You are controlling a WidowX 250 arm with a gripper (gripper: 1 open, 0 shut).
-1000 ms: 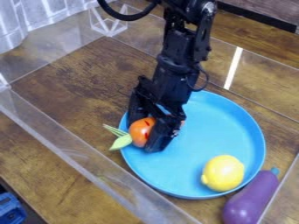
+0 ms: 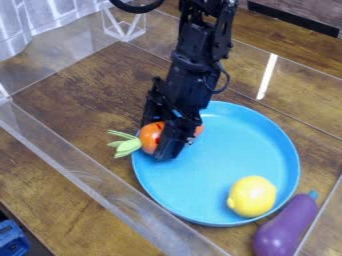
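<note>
My black gripper reaches down from the top and is shut on an orange toy carrot with pale green leaves, at the left rim of a blue plate. The leaves stick out left past the rim. The fingers cover much of the carrot.
A yellow lemon sits on the plate's right part. A purple eggplant lies off the plate at lower right. A clear plastic edge runs diagonally at lower left. The wooden surface at upper left is clear.
The gripper and carrot have shifted slightly left and up. The lemon and eggplant look unmoved.
</note>
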